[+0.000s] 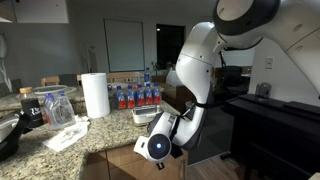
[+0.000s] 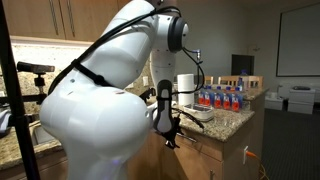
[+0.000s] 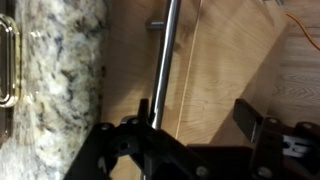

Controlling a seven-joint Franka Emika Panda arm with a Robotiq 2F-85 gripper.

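Observation:
A metal bar handle runs along the wooden drawer front in the wrist view. My gripper is over it with its fingers apart. The bar passes between them, close beside the left finger, while a wide gap separates it from the right finger. Contact between the bar and the left finger cannot be made out. In exterior view 1 the arm reaches down in front of the cabinet, below the counter edge, with the wrist camera facing outward.
The speckled stone countertop lies just left of the handle. On it stand a metal tray, a paper towel roll and several bottles. An orange cable lies on the floor at the right.

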